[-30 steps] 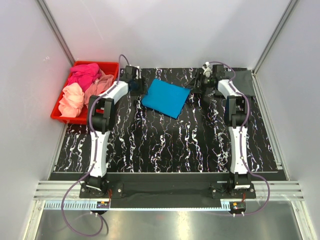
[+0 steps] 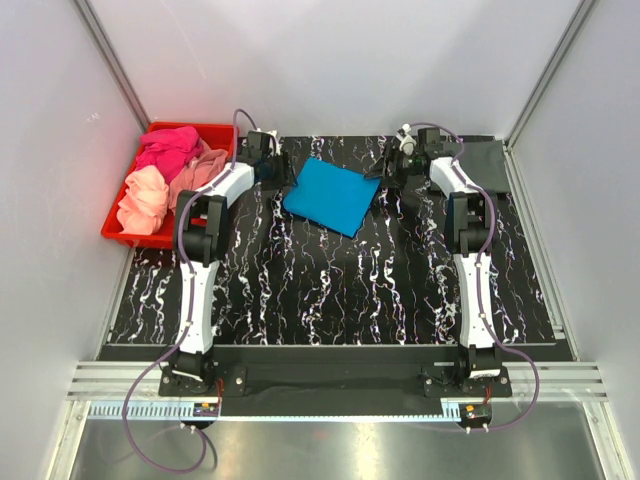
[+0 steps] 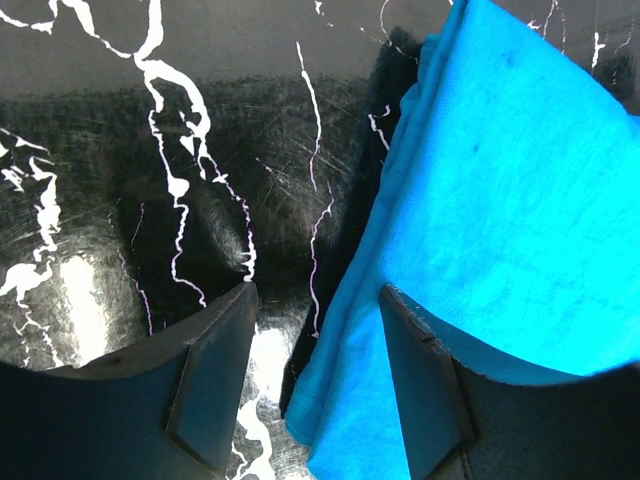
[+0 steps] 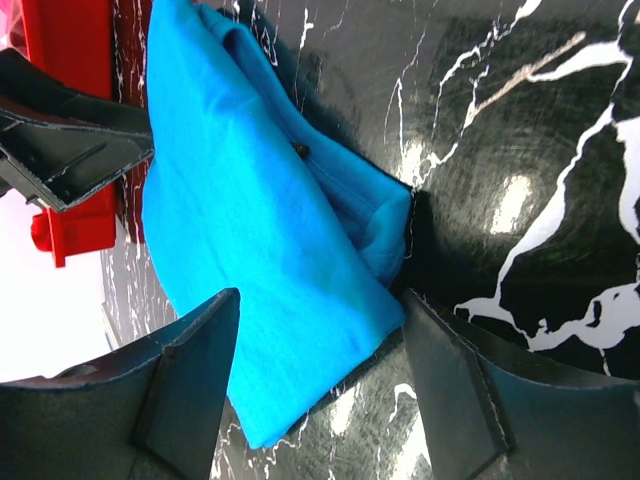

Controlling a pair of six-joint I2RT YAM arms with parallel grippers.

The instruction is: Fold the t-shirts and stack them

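A blue t-shirt lies folded into a rough rectangle, slightly askew, at the back middle of the black marbled table. My left gripper is open at the shirt's left edge, its right finger over the layered fold. My right gripper stands open over the shirt's other end, near a corner with layers showing. In the top view both grippers sit low on either side of the shirt. Pink and peach shirts lie heaped in the red bin.
The red bin fills the back left, beside my left arm. A grey square lies at the back right, partly under my right arm. The front half of the table between the arms is clear.
My right gripper has shifted slightly left, toward the blue shirt. The left arm and the shirts look unchanged.
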